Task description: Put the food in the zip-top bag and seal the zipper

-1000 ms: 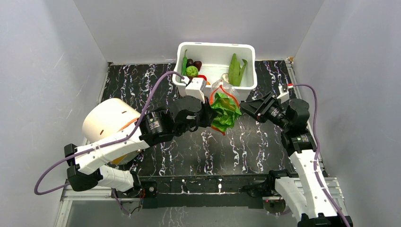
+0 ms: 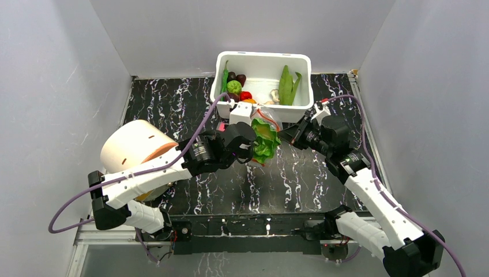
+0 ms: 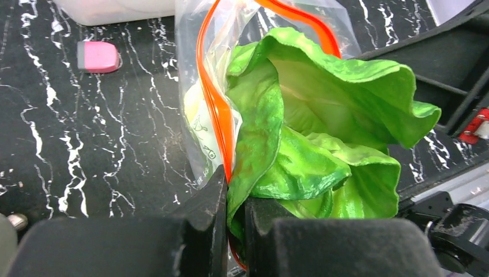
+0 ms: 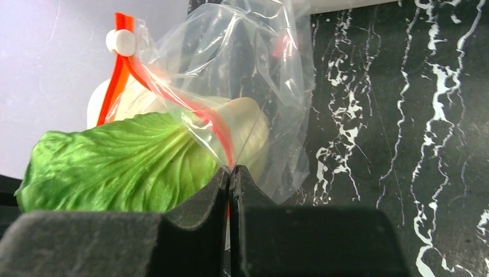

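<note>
The clear zip top bag (image 3: 190, 34) has an orange zipper (image 3: 214, 107) along its mouth, which stands open. Green leafy lettuce (image 3: 323, 115) bulges out of that mouth between the two arms. Shut on the bag's edge, with lettuce leaf lying against its fingers, my left gripper holds one side. On the opposite side my right gripper is shut with the thin zipper rim running into its fingertips. A white slider (image 4: 121, 42) sits on the zipper in the right wrist view. How far the lettuce reaches inside is hidden.
Behind the bag stands a white bin (image 2: 265, 57) with several vegetables, among them green pods (image 2: 286, 85). A pink block (image 3: 99, 57) lies on the dark marbled table. A cream round container (image 2: 135, 147) is at the left. The table's front middle is clear.
Both grippers, the bag and the lettuce have shifted left. The right arm has swung left with its gripper, and the lettuce has turned somewhat.
</note>
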